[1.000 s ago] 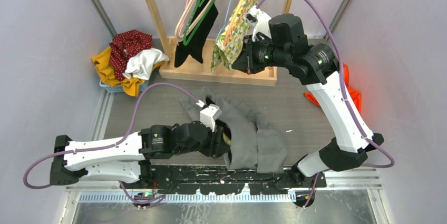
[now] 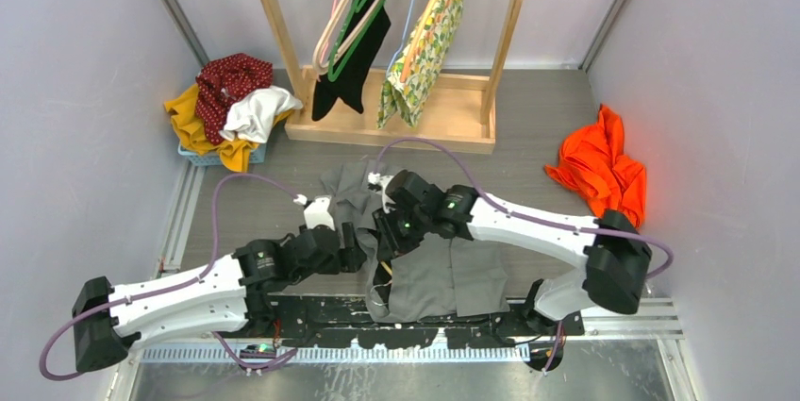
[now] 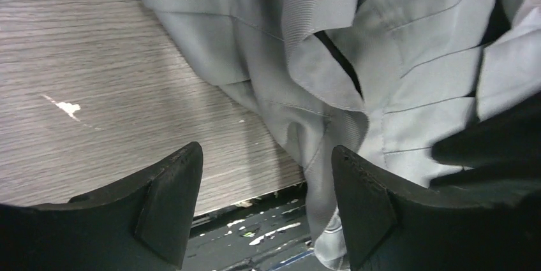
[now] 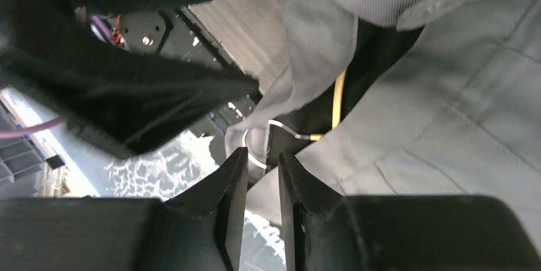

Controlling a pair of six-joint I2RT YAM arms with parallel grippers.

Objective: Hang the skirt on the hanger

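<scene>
The grey skirt lies on the floor, its waist opening facing the front left. Part of a hanger, a yellow bar with a thin metal hook, shows inside the opening, against the black lining; the rest is covered by cloth. My left gripper stands open at the skirt's left edge, no cloth visibly pinched, as the left wrist view shows. Close beside it, above the opening, my right gripper is narrowly open, its fingertips slightly apart and pointing at the cloth by the hanger.
Behind stands a wooden rack with several hangers, a patterned garment and a black garment. A blue basket of clothes is at the left, an orange cloth at the right. The two grippers nearly touch.
My right arm has come from the rack down to the skirt's opening. The left gripper has moved slightly left, and the skirt's front has shifted left, its opening and yellow bar more exposed.
</scene>
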